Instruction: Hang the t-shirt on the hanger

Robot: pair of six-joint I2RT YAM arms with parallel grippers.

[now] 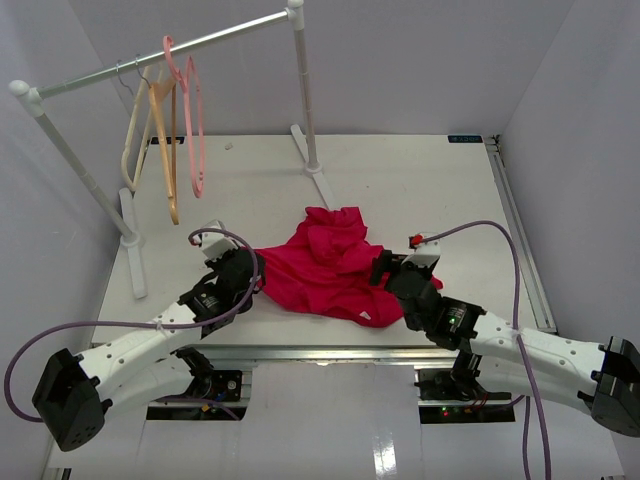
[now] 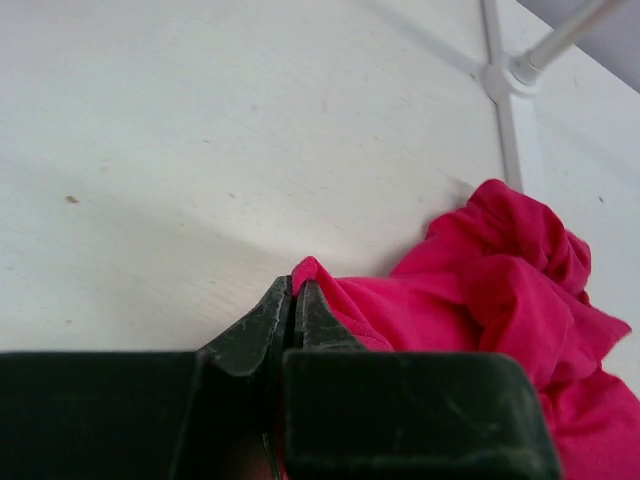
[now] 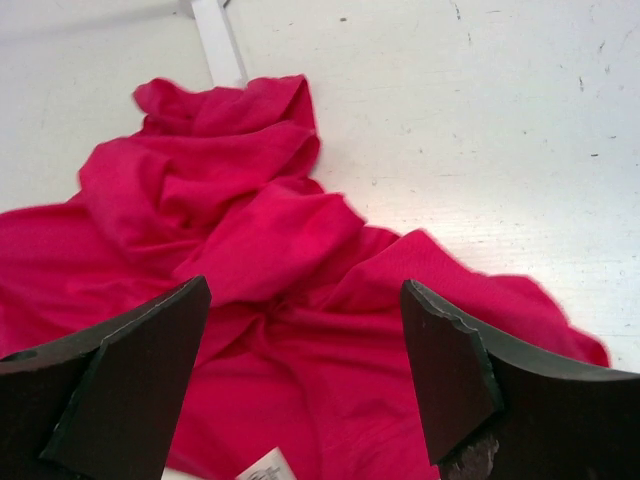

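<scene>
A crumpled red t-shirt (image 1: pixel 315 275) is spread over the middle front of the white table. My left gripper is shut on a bunched edge of it, stretching the cloth toward the left. My right gripper hangs open above the shirt's right part, with cloth below between its fingers. Pink (image 1: pixel 198 140), wooden (image 1: pixel 163 150) and cream (image 1: pixel 130 150) hangers hang from the rail at the upper left.
The white rack (image 1: pixel 307 100) stands on long feet, one just behind the shirt (image 3: pixel 220 40). The table's back and right parts are bare.
</scene>
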